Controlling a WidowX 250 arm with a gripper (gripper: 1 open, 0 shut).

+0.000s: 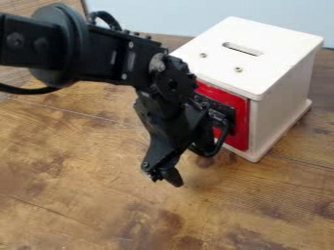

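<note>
My black arm reaches in from the upper left, bent downward so that the gripper (162, 170) hangs low over the wooden floor, in front and to the left of a white box (268, 93). The box has a slot and two screws on its top and a red panel (232, 138) on its front, partly hidden behind my wrist. Nothing shows between the fingertips, which point down; their spread is hard to make out from this angle.
The wooden surface (78, 186) is clear to the left and in front. A pale wall or edge runs along the back.
</note>
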